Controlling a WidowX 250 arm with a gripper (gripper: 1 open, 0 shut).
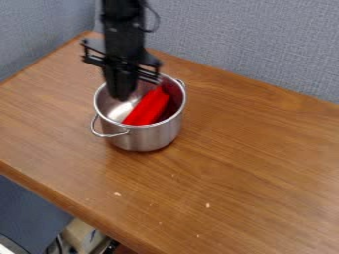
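A steel pot (146, 137) with wire handles stands on the wooden table toward the left of centre. Inside it lies an elongated red object (149, 105), resting at the right side of the interior. The black gripper (122, 81) hangs over the pot's back-left part, above and left of the red object. It is blurred, so whether it is open or shut is unclear.
The wooden table (252, 179) is bare to the right and in front of the pot. A grey padded wall (252, 50) runs behind it, and the table's left edge drops to a dark grey area at lower left.
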